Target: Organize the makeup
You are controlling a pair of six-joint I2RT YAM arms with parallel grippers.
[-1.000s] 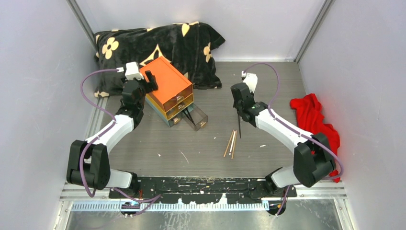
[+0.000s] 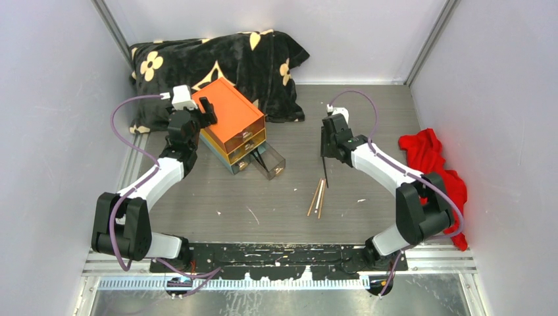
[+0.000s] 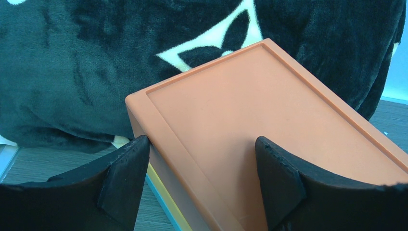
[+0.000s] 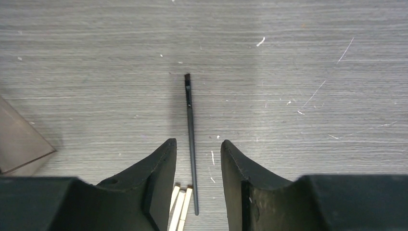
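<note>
An orange-topped drawer organizer stands at left centre, its lowest drawer pulled out with dark sticks inside. My left gripper is shut on the organizer's top edge. My right gripper is open and empty above a thin black brush lying on the table, also seen in the top view. Below it lie several light wooden brushes, their ends visible at the bottom of the right wrist view.
A dark flowered blanket lies along the back wall. A red cloth lies by the right wall. Grey table is clear at the front left and back right.
My right gripper moved down toward the black brush. My left gripper and the organizer have not moved.
</note>
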